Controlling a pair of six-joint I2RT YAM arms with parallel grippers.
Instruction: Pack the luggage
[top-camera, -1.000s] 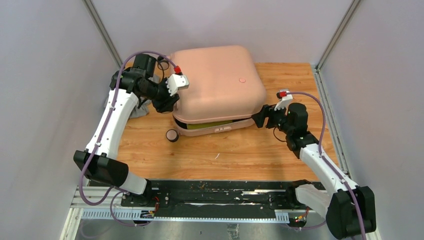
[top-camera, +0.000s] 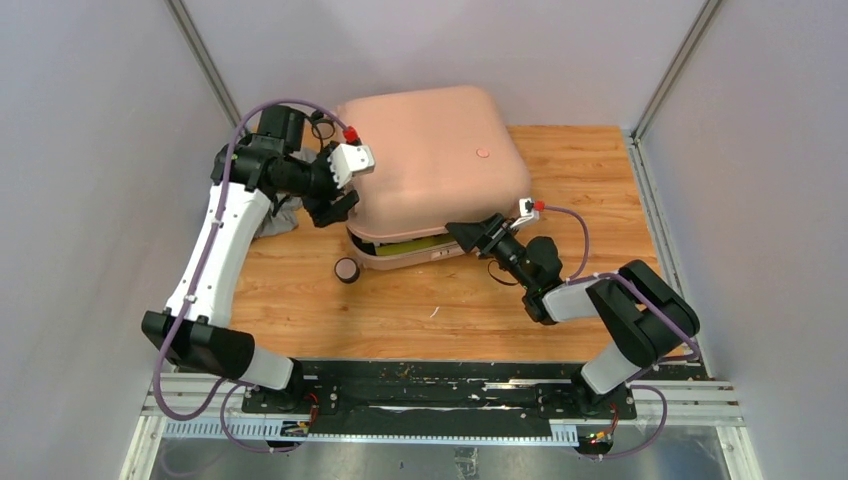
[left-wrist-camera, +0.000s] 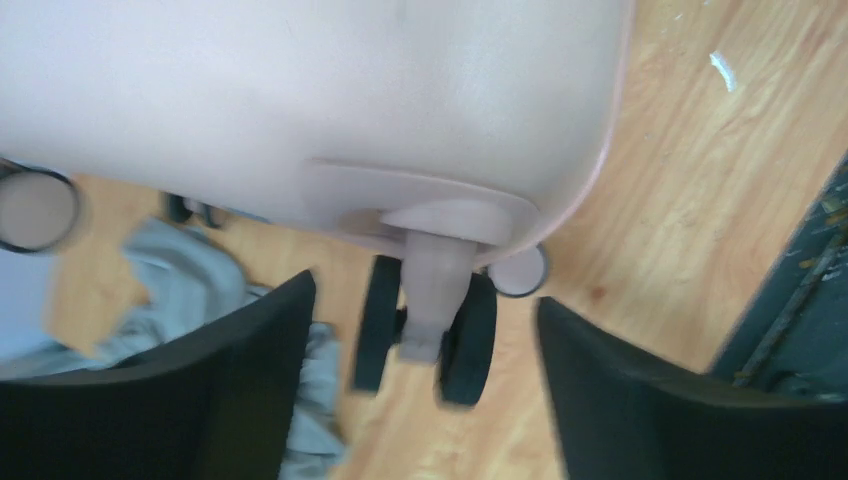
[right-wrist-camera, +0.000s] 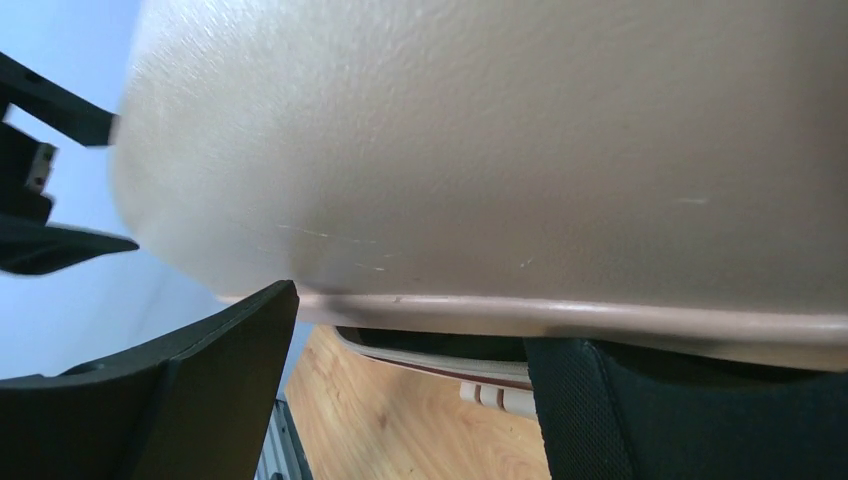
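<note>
A pink suitcase (top-camera: 440, 160) lies on the wooden table, lid lowered over its base with a dark gap at the front showing something yellow-green (top-camera: 410, 243). My left gripper (top-camera: 335, 205) is at the lid's left end; in the blurred left wrist view its fingers are apart near a wheel (left-wrist-camera: 430, 290), not shut on it. My right gripper (top-camera: 468, 235) stands open at the front edge; in the right wrist view one finger (right-wrist-camera: 580, 400) reaches to the gap under the lid's rim.
Grey cloth (top-camera: 275, 222) lies left of the suitcase, and one of its wheels sticks out at its front left corner. The front and right of the table (top-camera: 400, 320) are mostly clear; walls stand at the back and sides.
My right gripper has moved left along the suitcase's front edge from its right corner. The left gripper has shifted very slightly, and the lid's right side appears slightly shifted.
</note>
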